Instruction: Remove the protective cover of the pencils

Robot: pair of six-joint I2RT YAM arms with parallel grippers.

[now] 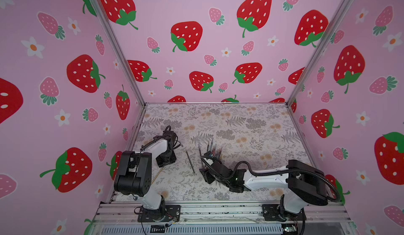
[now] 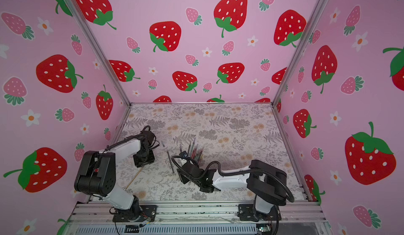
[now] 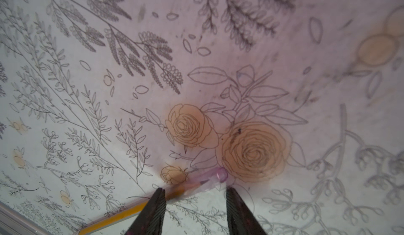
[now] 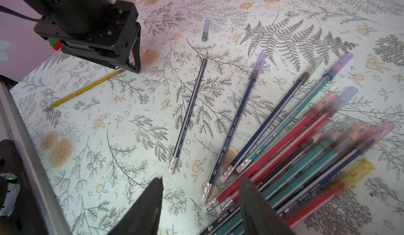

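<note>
In the left wrist view a yellow pencil (image 3: 126,212) with a clear pink cover (image 3: 216,175) on its tip lies between my left gripper's (image 3: 194,201) separated fingers, which are open above the paper. In the right wrist view an uncapped dark pencil (image 4: 189,112) lies beside a loose clear cover (image 4: 205,30). A cluster of pencils (image 4: 279,144), most with coloured clear covers, lies to the right. My right gripper stands open over the cluster's near end, with nothing held.
The patterned table (image 1: 252,125) is otherwise clear at the back and right. An aluminium rail (image 4: 29,150) and pink strawberry walls bound it.
</note>
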